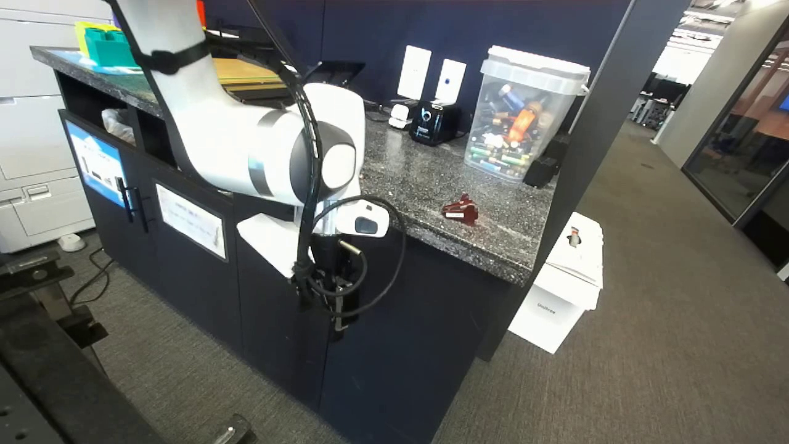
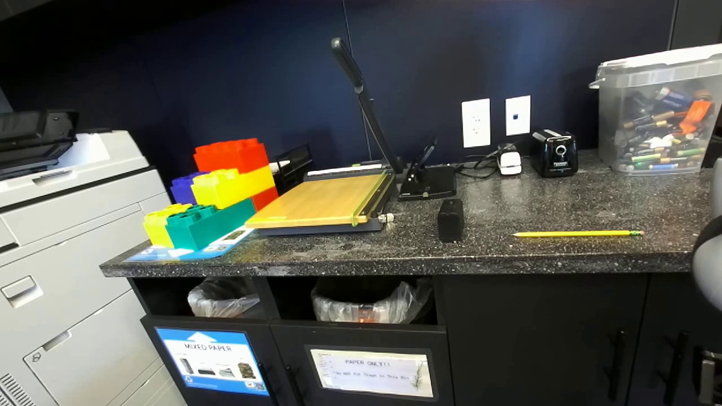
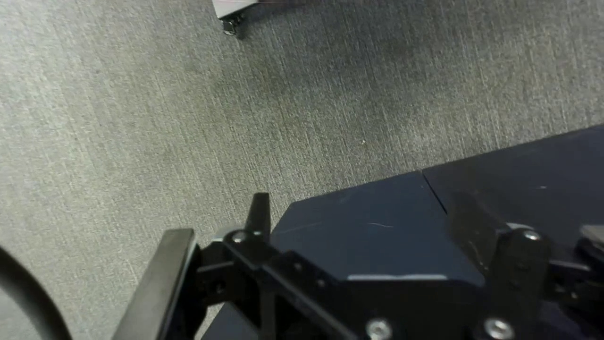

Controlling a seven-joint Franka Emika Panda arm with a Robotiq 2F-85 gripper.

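My gripper stands open in the wrist view, with nothing between its fingers; beyond it are grey carpet and the dark cabinet front. In exterior view 1 the gripper hangs below counter height, before the dark cabinet doors, partly covered by cables. A yellow pencil lies on the speckled counter, near its front edge. To its left stands a small black block. A dark red claw-shaped object rests on the counter's right part. The arm hides the pencil in exterior view 1.
At the back right stands a clear tub of batteries, beside a black pencil sharpener. A paper cutter with its blade arm raised and large coloured bricks occupy the left. A white box sits on the floor.
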